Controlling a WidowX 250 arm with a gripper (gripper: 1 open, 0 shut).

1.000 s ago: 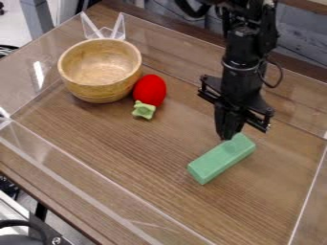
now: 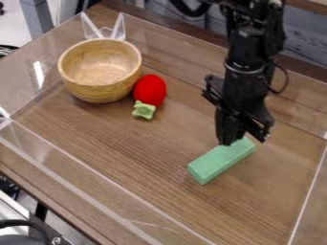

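Observation:
My gripper (image 2: 228,136) is at the right of the table, pointing down at the upper end of a flat green bar (image 2: 213,166) that lies diagonally on the wood. The fingertips are dark and partly merge with each other, and look shut; whether they touch the bar cannot be told.
A wooden bowl (image 2: 99,81) stands at the back left, with a red rounded object (image 2: 149,89) and a small light-green piece (image 2: 143,110) to its right. The front and middle of the table (image 2: 115,182) are clear.
The arm has shifted very slightly, its upper part a little right, with the fingertips still by the bar's upper end. The objects look unmoved.

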